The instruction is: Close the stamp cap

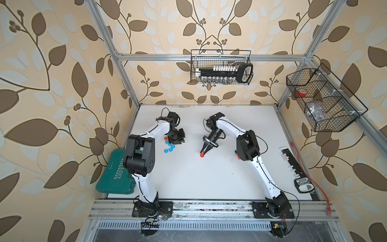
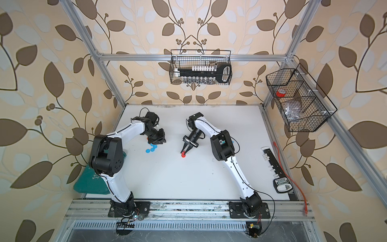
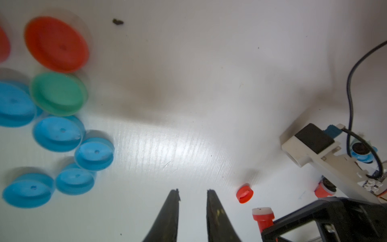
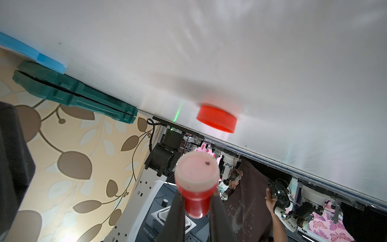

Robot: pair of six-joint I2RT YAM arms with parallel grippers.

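Observation:
My right gripper is shut on a red stamp (image 4: 196, 185) with a pale pink top, held above the table near the middle. A small red cap lies on the table beside it, also seen small in the left wrist view. My left gripper hangs over the left of the table with its fingers apart and nothing between them. Below it are several loose caps, blue ones (image 3: 96, 155), a green one (image 3: 58, 90) and a red one (image 3: 56, 44).
A green case (image 1: 114, 173) lies at the left edge. A dark long tool (image 1: 298, 171) and an orange cable run along the right edge. More stamps sit near the right arm. The front middle of the table (image 1: 205, 181) is clear. Wire baskets hang above.

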